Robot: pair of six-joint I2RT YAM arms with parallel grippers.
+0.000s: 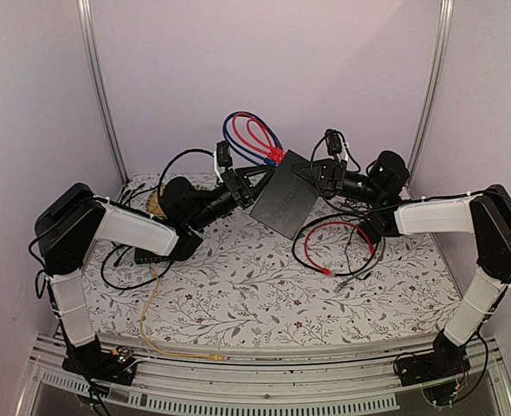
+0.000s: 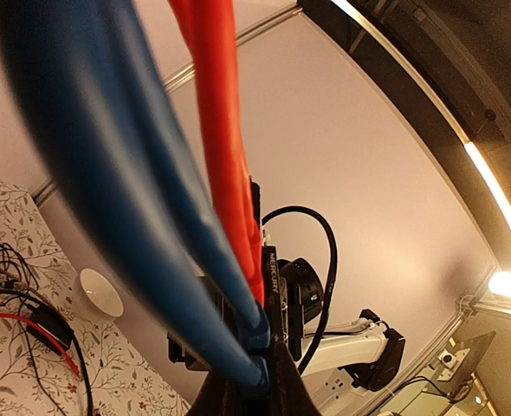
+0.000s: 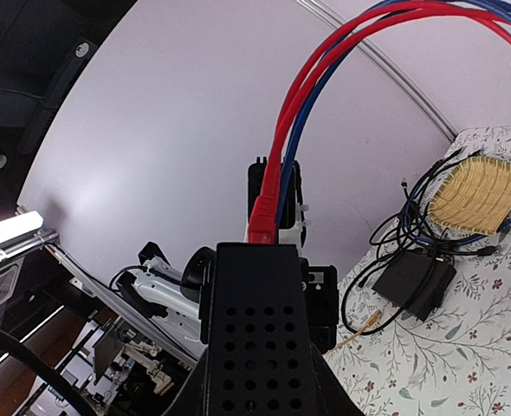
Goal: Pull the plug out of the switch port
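A dark switch [image 1: 283,201] [image 3: 257,347] is held tilted in the air between both grippers. Red plugs [image 3: 261,218] [image 1: 277,152] and blue plugs [image 2: 254,338] sit along its upper end, their cables looping up behind it. My left gripper [image 1: 262,178] is shut at that cabled end; in the left wrist view its fingers are around a blue plug, partly hidden by cables. My right gripper [image 1: 323,178] is shut on the switch body, which hides most of its fingers in the right wrist view.
A woven basket [image 3: 476,192], black cables and a black box [image 3: 411,282] lie at the left of the table. Black and red cable loops [image 1: 329,270] lie at the right, a yellow cable [image 1: 182,354] along the front. The front middle is mostly clear.
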